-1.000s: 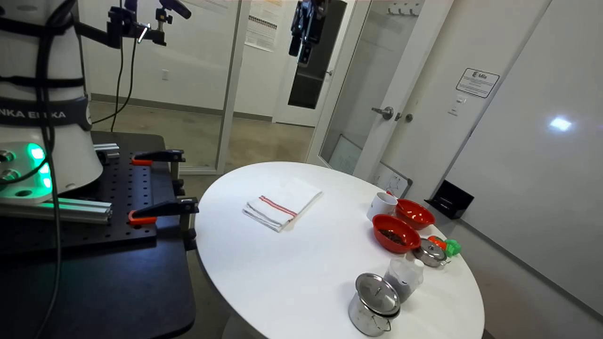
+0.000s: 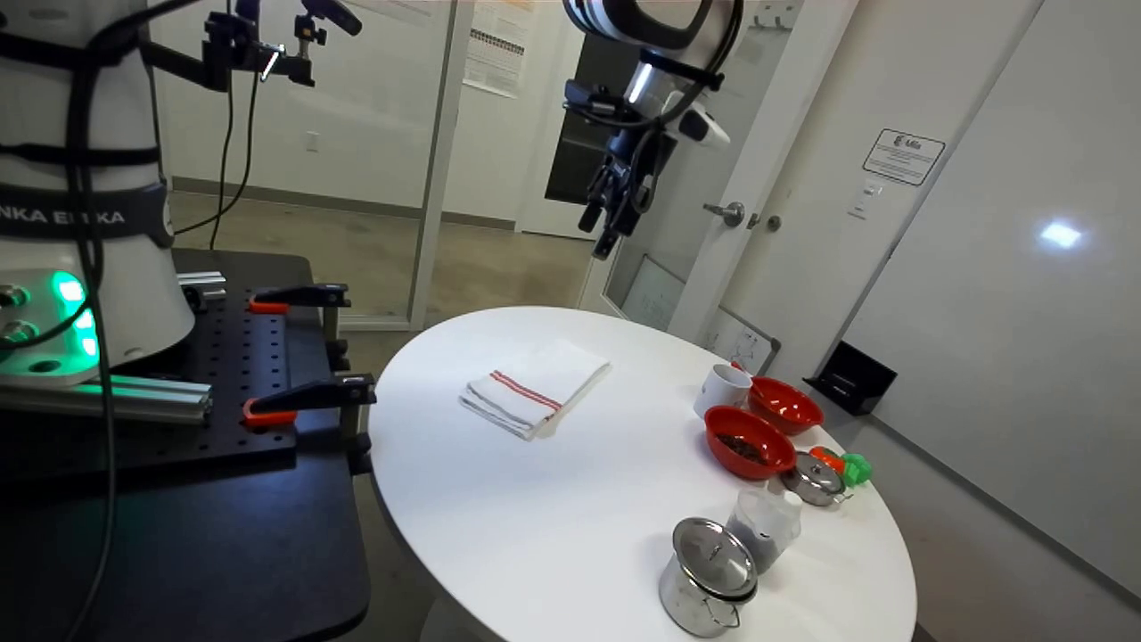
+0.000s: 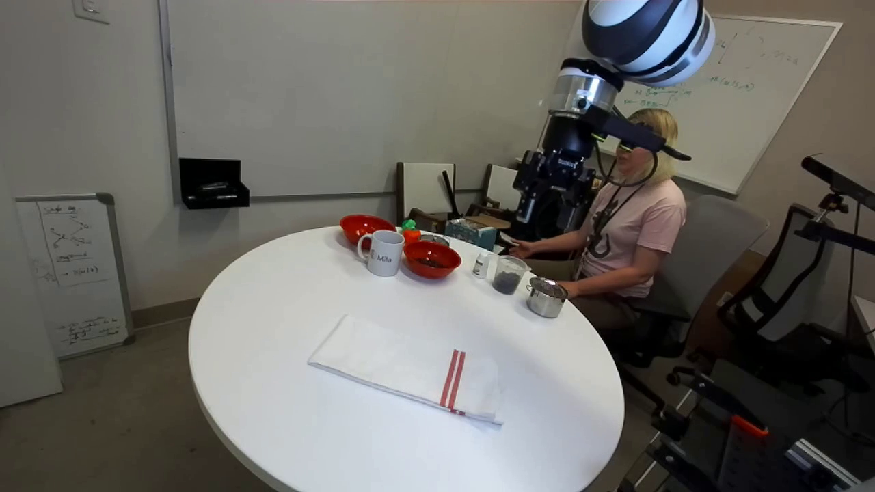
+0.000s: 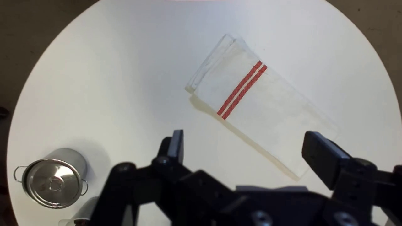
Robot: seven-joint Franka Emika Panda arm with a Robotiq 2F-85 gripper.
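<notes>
My gripper hangs high over the round white table, open, with nothing between its fingers. In exterior view 1 the gripper appears well above the tabletop, and in exterior view 2 the gripper points downward. Below it lies a folded white towel with two red stripes near one end. The towel rests flat at the near part of the table in exterior view 2. In the wrist view, the right finger overlaps the towel's unstriped end in the picture, though the cloth is untouched.
A lidded steel pot, a clear container of dark bits and a small white bottle stand along one edge. Nearby are two red bowls, a mug and another small pot. A person sits beside the table. The centre is clear.
The gripper has come lower and further into exterior view 1, shifting to the right. The towel and the dishes have stayed put.
</notes>
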